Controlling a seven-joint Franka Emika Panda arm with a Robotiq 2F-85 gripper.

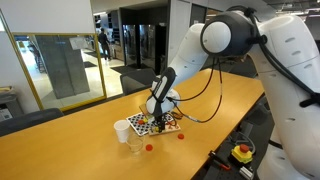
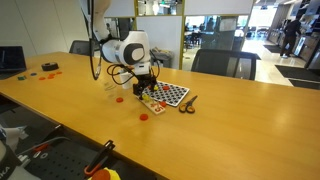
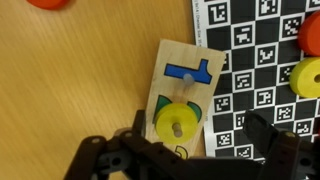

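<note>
In the wrist view my gripper is open above a wooden board marked with a blue shape. A yellow ring sits on the board's near end, with a small pale peg tip showing in its centre. It lies between the two fingers, closer to the left one, and neither finger appears to touch it. In exterior view 1 the gripper is low over the table; its fingertips are too small to make out clearly there.
A black-and-white marker board adjoins the wooden board, holding a red disc and another yellow disc. Several red discs lie on the table. A white cup and a clear cup stand nearby. Scissors lie beyond the marker board.
</note>
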